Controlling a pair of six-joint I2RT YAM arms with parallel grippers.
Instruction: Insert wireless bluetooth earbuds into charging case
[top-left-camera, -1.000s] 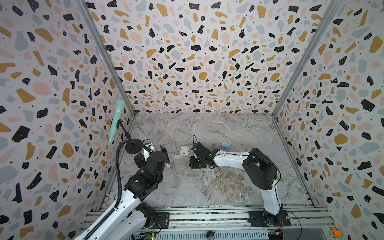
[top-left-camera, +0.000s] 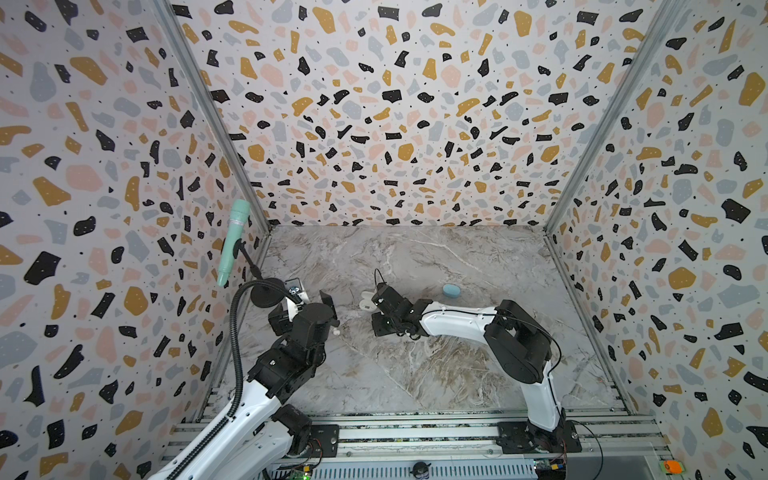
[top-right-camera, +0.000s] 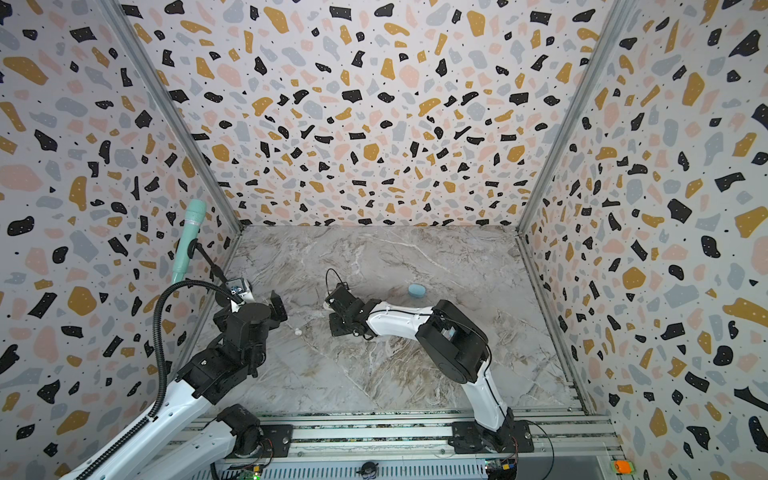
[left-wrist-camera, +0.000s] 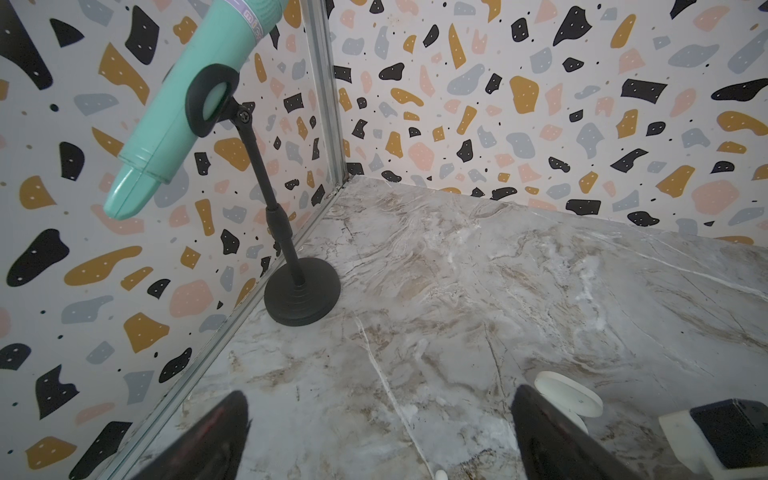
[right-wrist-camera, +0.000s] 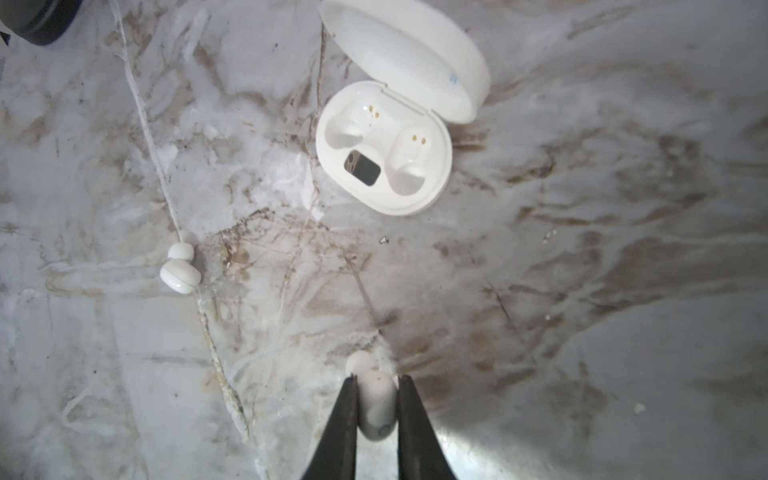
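Observation:
The white charging case lies open on the marble table with both slots empty, its lid raised; it also shows at the lower right of the left wrist view (left-wrist-camera: 566, 393). My right gripper is shut on a white earbud (right-wrist-camera: 376, 408), held below the case in that wrist view. Another small white earbud (right-wrist-camera: 180, 276) lies on the table to the left of the case. My left gripper stands open at the left side, above the table, with nothing between its fingers.
A mint handheld device on a black stand (left-wrist-camera: 300, 292) stands at the left wall. A light-blue oval object (top-left-camera: 451, 290) lies right of centre. The back of the table is clear.
My right gripper has moved a little to the left, closer to the case, partly covering it in the top left view. The left arm has not moved.

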